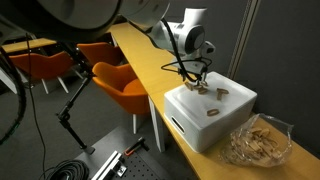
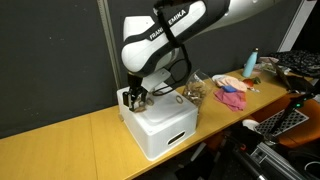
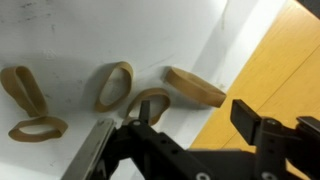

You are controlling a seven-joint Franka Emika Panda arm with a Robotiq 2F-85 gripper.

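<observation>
Several tan, band-like loops lie on top of a white box. In the wrist view, a thick loop close to the box edge lies between and just ahead of my open gripper. A thinner loop is partly covered by the left finger, and another loop lies left of it. Two more, an upright loop and a flatter loop, sit at the far left. Nothing shows held. From outside, the gripper hangs low over the box's far end; contact cannot be made out.
A clear plastic bag of similar tan pieces rests on the wooden table beside the box. Orange chairs stand beyond the table. In the other exterior view, a pink cloth and a blue bottle occupy the right side.
</observation>
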